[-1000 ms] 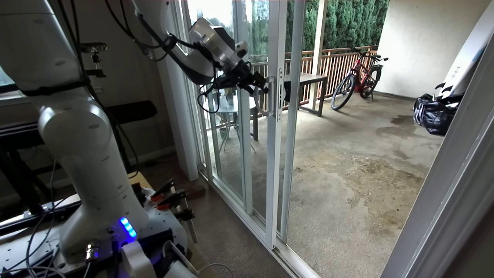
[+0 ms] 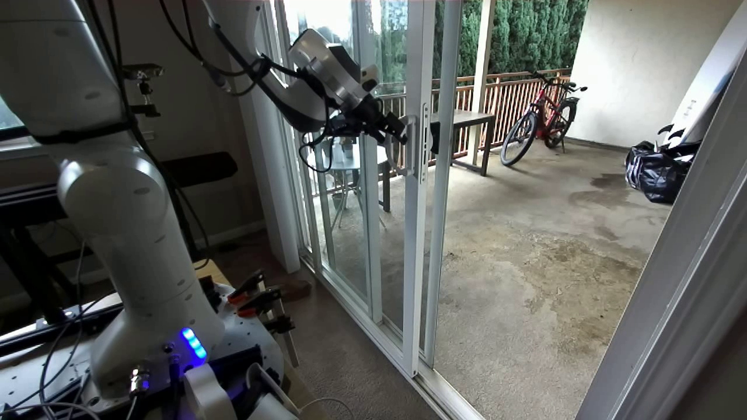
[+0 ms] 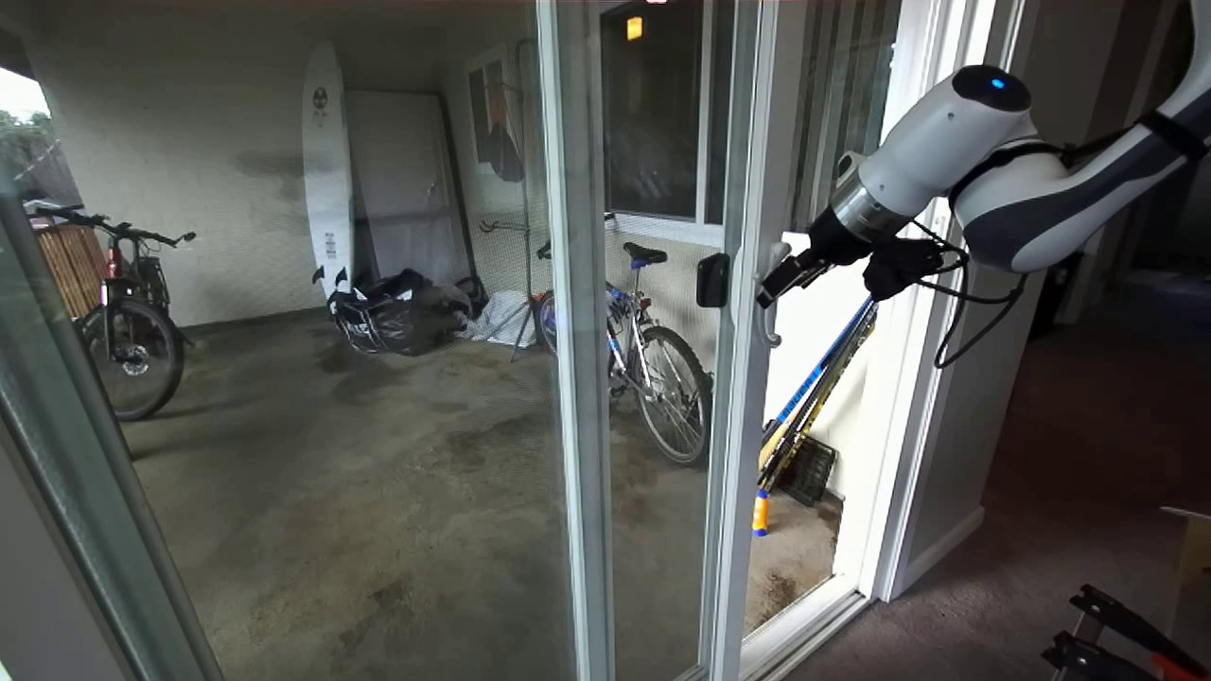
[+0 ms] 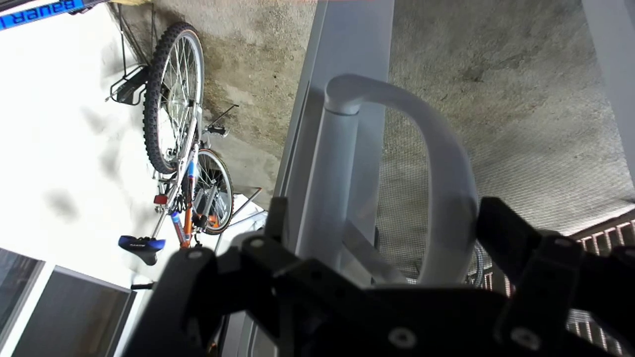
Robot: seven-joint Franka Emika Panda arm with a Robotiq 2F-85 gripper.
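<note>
A white D-shaped handle (image 4: 450,178) is mounted on the frame of the sliding glass door (image 2: 413,266). My gripper stands open around the handle in the wrist view. One black finger (image 4: 506,229) appears against or very near the curved grip, while the other finger (image 4: 277,219) lies past the handle's straight mounting side. In the second exterior view the gripper (image 3: 779,290) is level with the handle (image 3: 773,323). The door is partly open, with a wide gap onto the patio. Firm contact cannot be made out.
Outside, a red bicycle (image 2: 543,119), a black bag (image 2: 656,171) and a table (image 2: 465,120) stand clear of the door track. Sticks (image 3: 812,392) lean against the wall beyond the open gap. Clamps (image 2: 262,301) stick up at the robot's base.
My wrist and gripper have shifted slightly right and down in the first exterior view, closer about the handle. The door shows no clear movement.
</note>
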